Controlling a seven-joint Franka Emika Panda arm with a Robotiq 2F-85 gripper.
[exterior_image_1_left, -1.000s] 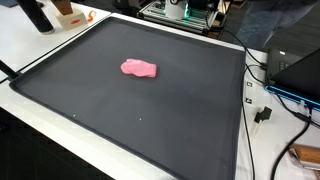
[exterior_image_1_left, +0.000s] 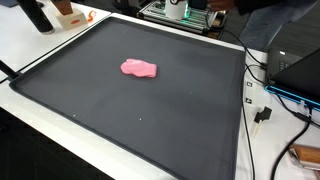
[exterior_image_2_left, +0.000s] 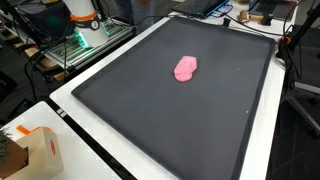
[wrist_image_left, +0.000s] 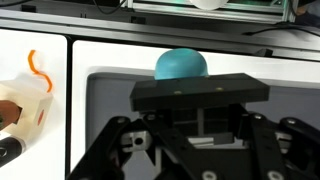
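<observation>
In the wrist view my gripper appears as dark fingers closed into a broad bar. A rounded teal object (wrist_image_left: 181, 64) pokes out just past them, and my gripper looks shut on it; most of its body is hidden behind the fingers. No teal thing lies on the mat in either exterior view, and the gripper itself is outside both. A crumpled pink item (exterior_image_1_left: 139, 68) rests alone on the dark grey mat, left of and behind the middle in exterior view 1. The same pink item (exterior_image_2_left: 185, 68) shows in exterior view 2.
The dark mat (exterior_image_1_left: 150, 125) is otherwise clear, with a white table border (exterior_image_2_left: 90, 120) around it. At one corner stand a pale box (wrist_image_left: 30, 110) and an orange strip (wrist_image_left: 38, 70). A laptop (exterior_image_1_left: 298, 80) and cables occupy the right side of exterior view 1.
</observation>
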